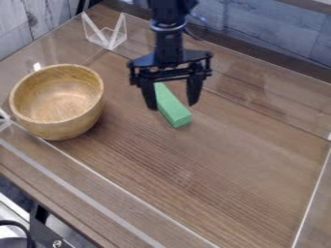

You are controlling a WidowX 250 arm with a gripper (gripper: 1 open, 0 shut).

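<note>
A green rectangular block (172, 111) lies on the brown table (220, 179), angled, a little right of a tan bowl (58, 102) at the left. My dark gripper (169, 89) is over the block's upper end, open, with one finger on either side of the block. Whether the fingers touch it cannot be made out.
A small clear V-shaped stand (106, 31) stands at the back left. The right half and front of the table are clear. Dark cables or fittings show at the lower left, off the table's edge.
</note>
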